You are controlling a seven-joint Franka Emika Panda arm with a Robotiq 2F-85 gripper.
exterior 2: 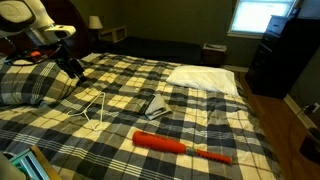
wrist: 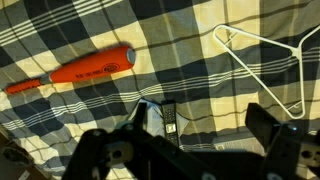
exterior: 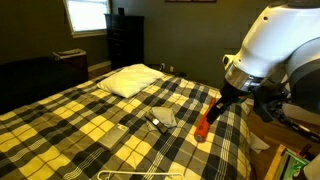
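Observation:
My gripper stands open above the bed, its two dark fingers wide apart with no object held between them. In exterior view 2 the gripper [exterior 2: 72, 68] hangs at the left, above the bed. A red toy bat [wrist: 95, 67] lies on the plaid cover, its thin handle toward the left edge of the wrist view. At the upper right there is a white hanger [wrist: 240, 62]. A dark remote [wrist: 169, 117] lies against a grey cloth [wrist: 152, 118] below the gripper; the left finger partly hides the cloth.
A white pillow [exterior 2: 203, 79] rests farther back on the bed. A pale flat object [exterior: 115, 133] lies on the plaid cover [exterior: 60, 125]. Beyond the bed stands a dark dresser [exterior: 126, 38]. Much of the cover around these things is bare.

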